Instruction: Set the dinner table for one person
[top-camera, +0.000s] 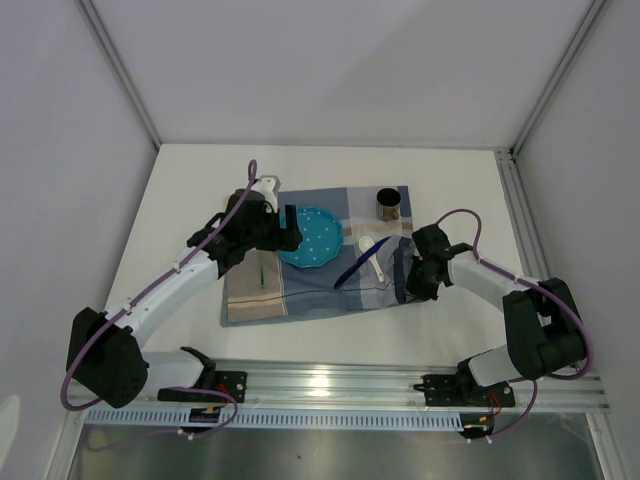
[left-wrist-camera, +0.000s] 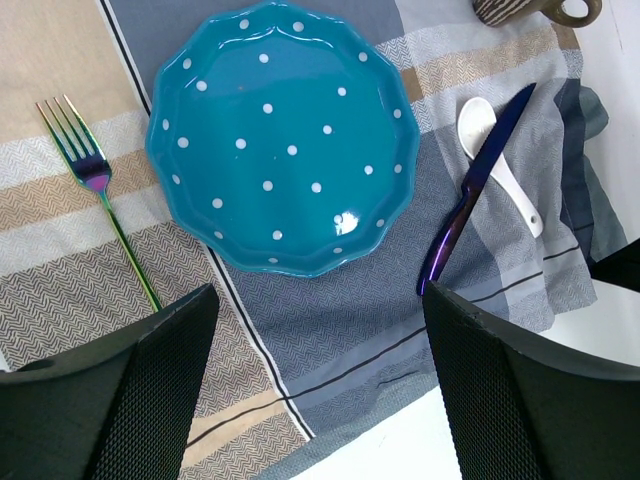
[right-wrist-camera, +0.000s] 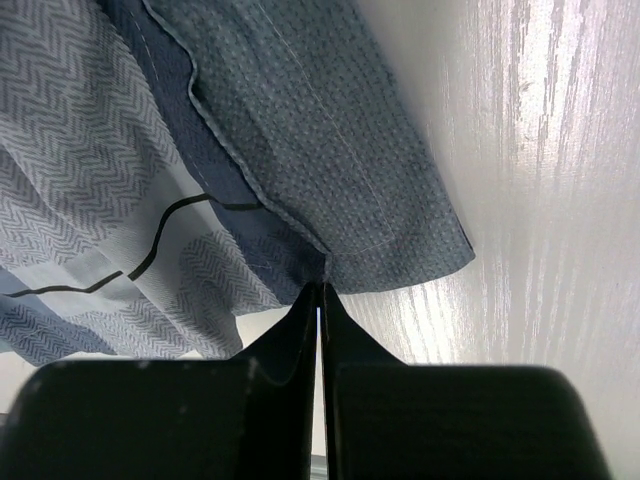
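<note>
A blue dotted plate (left-wrist-camera: 280, 140) lies on the striped cloth placemat (top-camera: 310, 295), with a fork (left-wrist-camera: 110, 210) to its left and a dark knife (left-wrist-camera: 450, 230) and white spoon (left-wrist-camera: 515, 185) to its right. A mug (top-camera: 388, 205) stands at the upper right of the cloth. My left gripper hangs open above the plate and cloth. My right gripper is shut at the cloth's rumpled right edge, where a folded strip of fabric (right-wrist-camera: 330, 140) shows; whether fabric is pinched between the fingertips I cannot tell.
The white table (top-camera: 180, 180) is bare around the cloth on all sides. Walls and metal rails border the table at the back and sides.
</note>
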